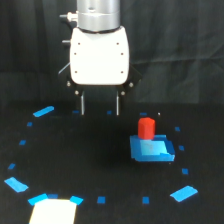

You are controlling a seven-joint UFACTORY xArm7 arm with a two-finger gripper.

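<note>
My gripper (100, 108) hangs above the dark table, its two thin fingers spread apart with nothing between them. To its right in the camera view, a red cylinder-like object (146, 128) stands upright at the back part of a blue tray-like container (153, 157). Whether it rests inside or just behind the far edge, I cannot tell. The fingers are apart from both things. At the bottom left lies a cream, roughly square object (52, 213), partly cut off by the frame's edge.
Small blue squares and strips of blue tape, such as one strip (184, 193) at the lower right, mark the black surface. Between the cream object and the blue container the table is clear. A dark curtain (180, 50) hangs behind.
</note>
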